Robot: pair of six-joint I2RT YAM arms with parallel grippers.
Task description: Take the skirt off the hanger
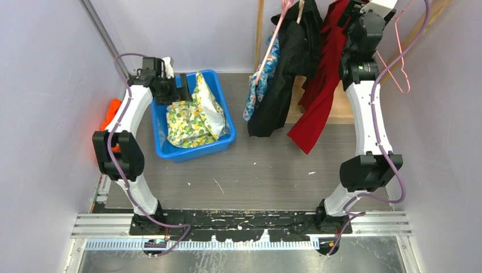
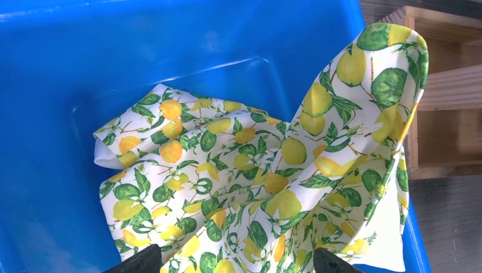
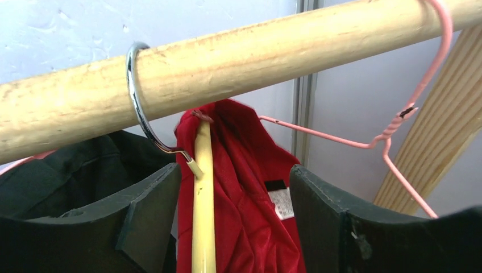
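Note:
My right gripper is raised among the hung garments at the back right, open, facing a yellow wooden hanger (image 3: 203,227) with red cloth (image 3: 250,210) behind it, under the wooden rail (image 3: 227,62). Its metal hook (image 3: 134,91) hangs over the rail. A black garment (image 1: 284,91) and a blue patterned one (image 1: 250,102) hang to the left. My left gripper is open over a lemon-print fabric (image 2: 244,176) lying in the blue bin (image 2: 165,40). I cannot tell which garment is the skirt.
Pink wire hangers (image 3: 403,185) hang on the rail, one empty at the right. A wooden post (image 3: 432,131) stands at the right. The grey floor (image 1: 261,176) in front of the garments is clear.

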